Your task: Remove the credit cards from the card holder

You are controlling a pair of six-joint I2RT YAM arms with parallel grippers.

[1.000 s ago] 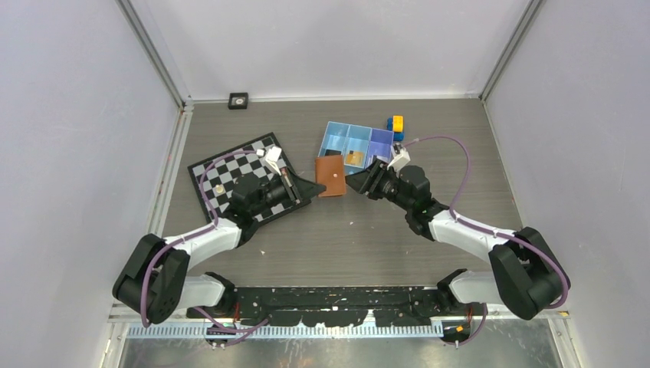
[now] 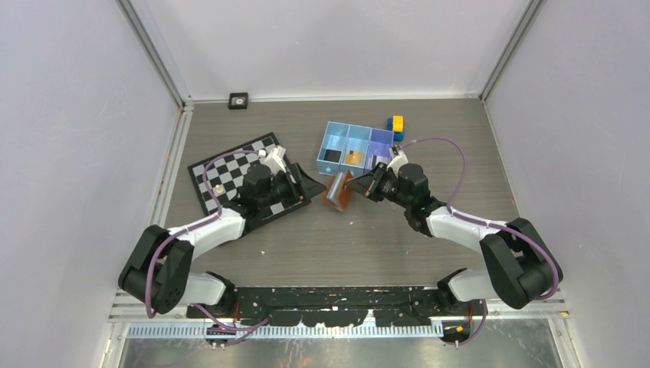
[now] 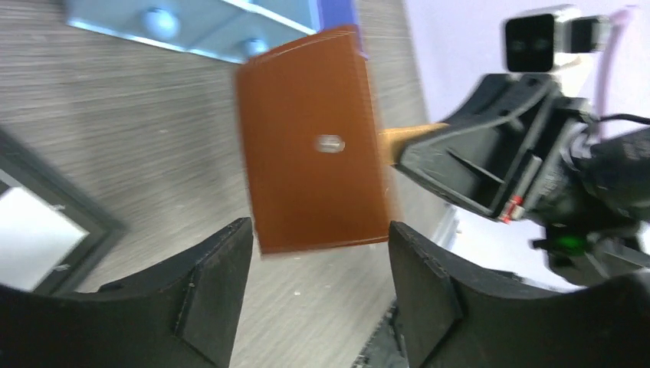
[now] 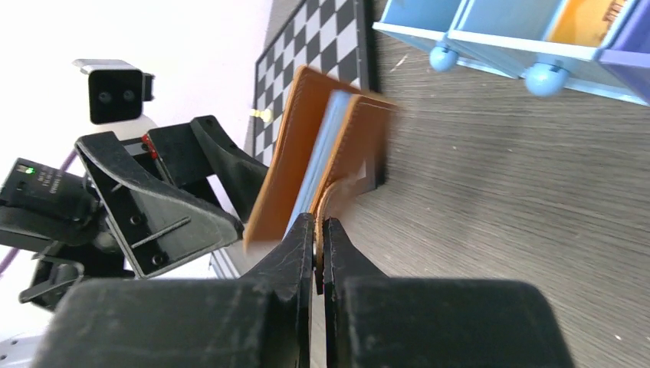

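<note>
A brown card holder [image 2: 338, 191] is held in the air between my two arms, tilted and spread so its pale inside shows from above. My right gripper is shut on a thin flap at one edge of it. In the right wrist view the holder [image 4: 290, 153] gapes, with a light blue layer, perhaps a card or pocket [image 4: 322, 153], between its brown covers. My left gripper stands open at the opposite side, the brown cover with its snap just beyond its fingertips. Whether cards are inside cannot be told for sure.
A divided blue and purple box [image 2: 357, 143] lies behind the grippers, with a black card [image 2: 332, 156] and an orange card [image 2: 354, 158] in its compartments. A chessboard [image 2: 230, 180] lies under the left arm. The front of the table is clear.
My left gripper has opened and let go of the holder. The right gripper has shut on its edge. The holder, flat-faced before, has turned and spread.
</note>
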